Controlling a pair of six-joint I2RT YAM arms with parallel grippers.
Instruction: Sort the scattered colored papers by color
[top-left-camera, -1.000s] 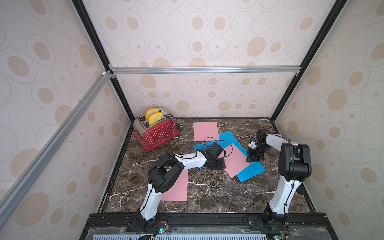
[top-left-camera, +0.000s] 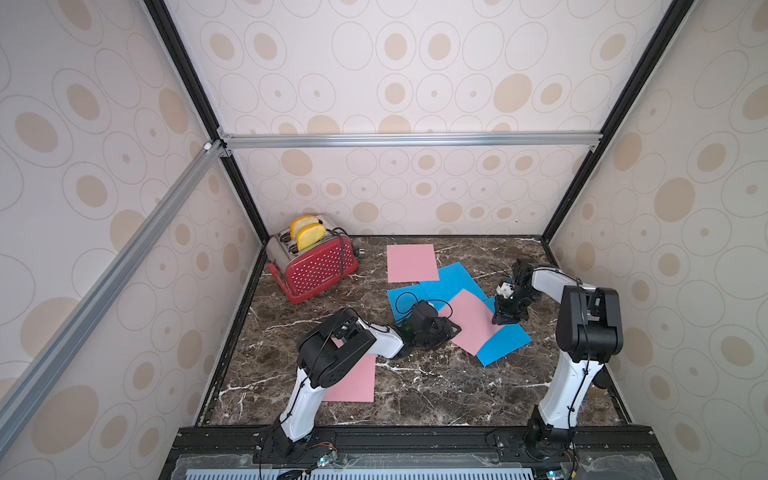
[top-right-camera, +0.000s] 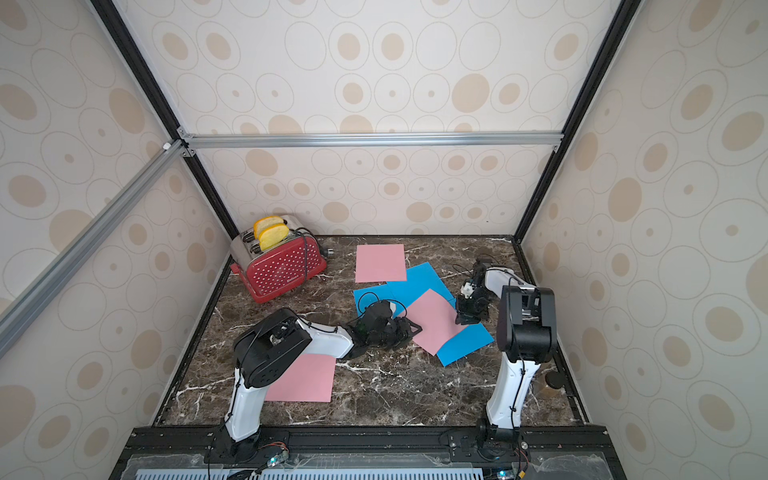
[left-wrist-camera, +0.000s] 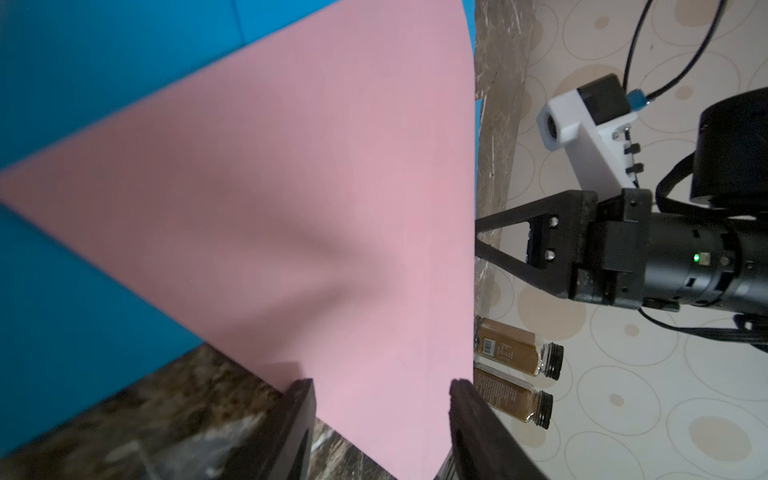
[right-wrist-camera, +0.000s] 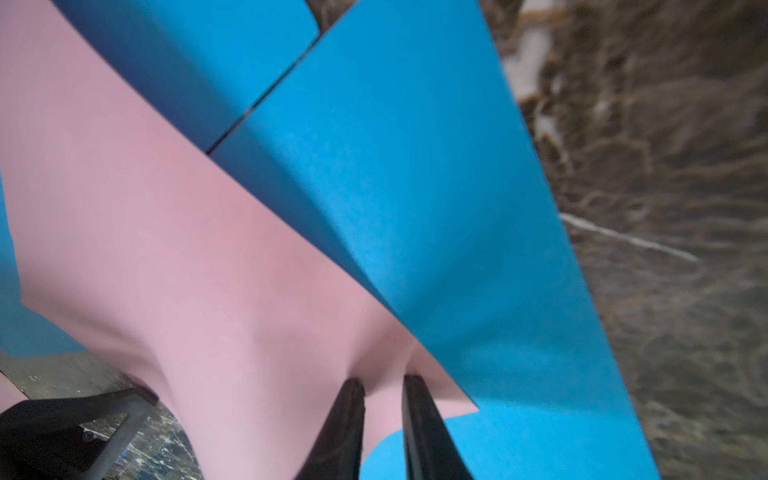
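A pink paper (top-left-camera: 472, 316) lies across blue papers (top-left-camera: 452, 276) at centre right. My right gripper is shut on this pink paper near one corner, creasing it, as the right wrist view shows. My left gripper is at the pink paper's opposite edge, fingers apart, with the paper edge bending by the left finger. Another pink paper (top-left-camera: 410, 262) lies at the back, and a third (top-left-camera: 349, 384) at the front left, partly under the left arm.
A red and silver toaster (top-left-camera: 316, 268) with two yellow slices of toast in its slots stands at the back left. The marble floor is bare at front centre and far left. Patterned walls enclose the sides and back.
My left gripper has moved down toward the front and turned, coming to the pink paper's edge. The right gripper has stayed in place; the papers have shifted slightly at most.
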